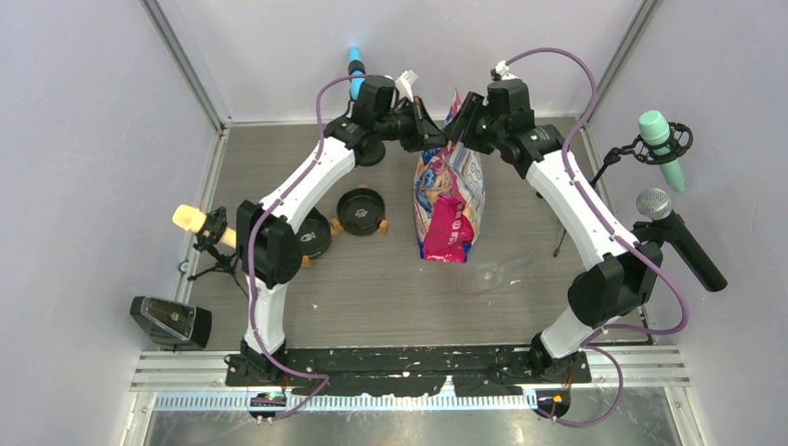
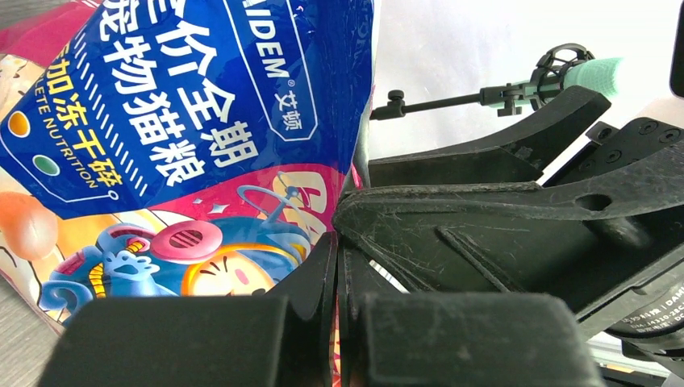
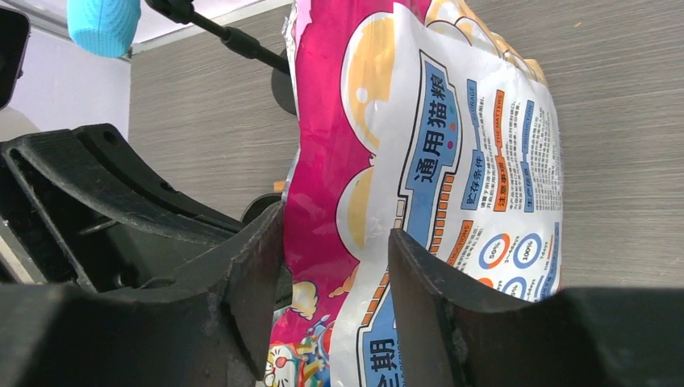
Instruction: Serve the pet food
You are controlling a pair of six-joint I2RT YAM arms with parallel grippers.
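A colourful pet food bag (image 1: 449, 209) (image 2: 161, 105) (image 3: 468, 161) stands at the centre-back of the table, its crumpled top between the two grippers. My left gripper (image 1: 423, 139) is shut against the bag's upper part; whether bag film is between its fingers cannot be seen. My right gripper (image 1: 462, 130) is part open, its fingers beside the bag's pink seam, close against the left gripper. Two black bowls (image 1: 361, 211) (image 1: 312, 237) sit left of the bag, partly under the left arm.
A clear scoop-like object (image 1: 491, 274) lies front right of the bag. Microphones on stands line the back and both sides (image 1: 662, 139) (image 1: 204, 223). A dark device (image 1: 170, 322) sits at the front left. The front middle of the table is clear.
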